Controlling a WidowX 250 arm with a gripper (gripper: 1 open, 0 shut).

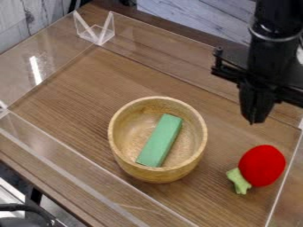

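A wooden bowl (pixel 129 129) sits at the centre-left of the table with a green block (pixel 159 140) lying in it. To its right, a red round object with a green stem end (pixel 261 165) lies on the table. My dark gripper (pixel 254 115) hangs at the upper right, above and apart from the red object, shut with nothing visible between its fingers.
A small clear, wire-like holder (pixel 95 27) stands at the back left. The wooden table is otherwise bare around the bowl and across the back. A dark cable or part shows at the bottom left corner.
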